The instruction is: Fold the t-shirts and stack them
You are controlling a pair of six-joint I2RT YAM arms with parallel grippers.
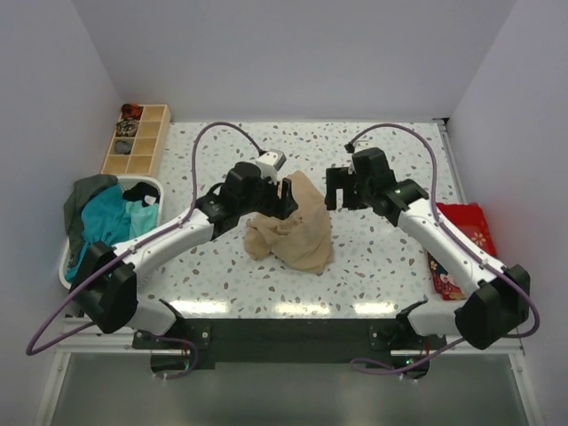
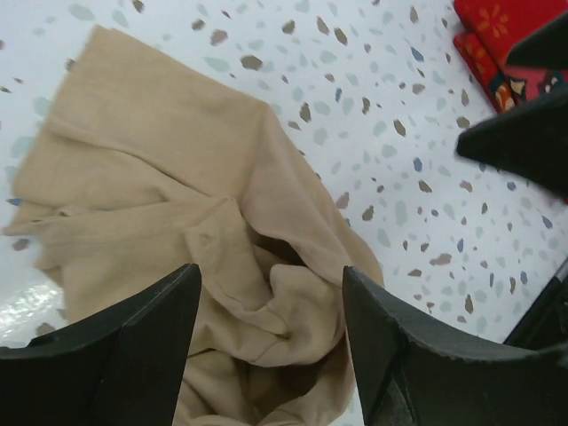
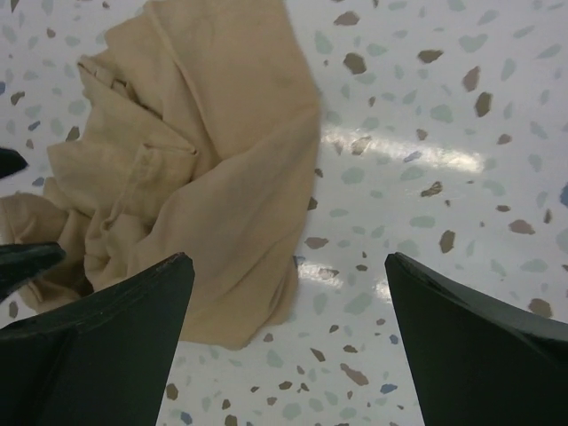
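A tan t-shirt (image 1: pixel 306 232) lies crumpled in the middle of the speckled table, with ridges and overlapping layers. Just above its left part is my left gripper (image 1: pixel 287 199), open; in the left wrist view the cloth (image 2: pixel 222 311) shows beyond its spread fingers, and whether they touch it I cannot tell. My right gripper (image 1: pixel 333 188) stands open at the shirt's right side, its fingers (image 3: pixel 133 337) wide apart. The right wrist view has the shirt (image 3: pixel 240 204) at the left, and its edge and bare table between the fingers. Folded red t-shirts (image 1: pixel 468 232) are piled at the table's right edge.
On the left stands a white bin (image 1: pixel 64 266) filled with teal and dark cloth. Behind it is a wooden divided box (image 1: pixel 146 142) with small rolled items. The table (image 1: pixel 222 284) is clear in front of and behind the tan shirt.
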